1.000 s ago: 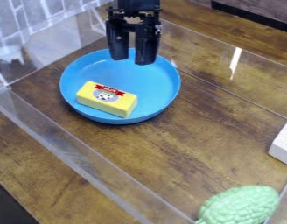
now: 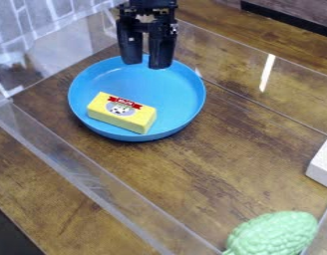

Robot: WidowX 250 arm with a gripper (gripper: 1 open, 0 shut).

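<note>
A black gripper point(image 2: 148, 50) hangs over the back part of a blue plate point(image 2: 179, 105), its two fingers spread with nothing visible between them. A yellow box point(image 2: 123, 114) with a red and white label lies on the front left of the plate, apart from the gripper.
A green brain-like object point(image 2: 273, 235) sits at the lower right. A white block point(image 2: 322, 159) is at the right edge. Clear panels border the wooden table point(image 2: 193, 184), whose middle right is bare.
The gripper has shifted very slightly; the box, plate and other objects have stayed in place.
</note>
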